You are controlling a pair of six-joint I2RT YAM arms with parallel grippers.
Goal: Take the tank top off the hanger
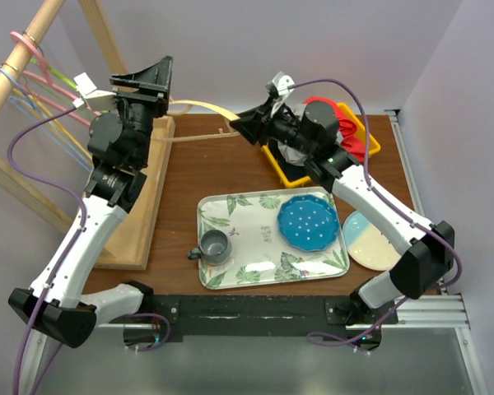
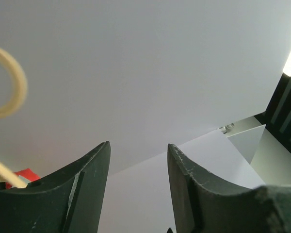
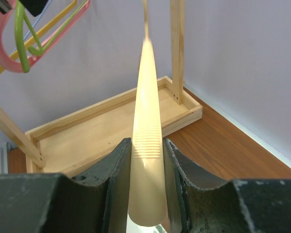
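A bare beige hanger [image 1: 204,105] extends leftward from my right gripper [image 1: 242,125], which is shut on its end. In the right wrist view the hanger's broad arm [image 3: 146,121] lies between both fingers. My left gripper [image 1: 155,76] is raised near the rack; its fingertips stand apart with only wall between them in the left wrist view. There the hanger's curved hook [image 2: 20,87] passes left of the fingers. No garment hangs on this hanger. Red cloth [image 1: 350,132] and greyish cloth lie in the yellow bin [image 1: 374,146]; which one is the tank top I cannot tell.
A wooden rack [image 1: 16,62] with several coloured hangers [image 1: 53,99] stands at the left. On the table are a patterned tray [image 1: 251,255] with a grey mug [image 1: 215,245] and blue plate [image 1: 308,222], plus a pale plate [image 1: 370,243] at right.
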